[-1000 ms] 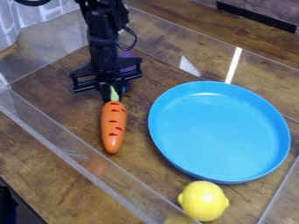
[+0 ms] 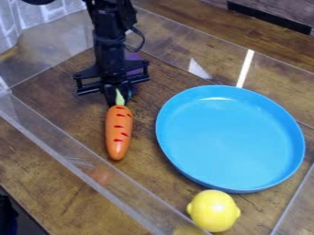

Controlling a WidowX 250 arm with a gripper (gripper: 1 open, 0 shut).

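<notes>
My black gripper (image 2: 113, 84) is low over the wooden surface at the upper left, at the green top of an orange toy carrot (image 2: 119, 128). It looks shut, though its fingertips are partly hidden and I cannot tell if anything is between them. The carrot lies with its tip toward the front.
A large blue plate (image 2: 229, 138) fills the right side. A yellow lemon (image 2: 214, 210) lies at the front right. Clear plastic walls border the wooden area, and something purple is partly hidden behind the gripper.
</notes>
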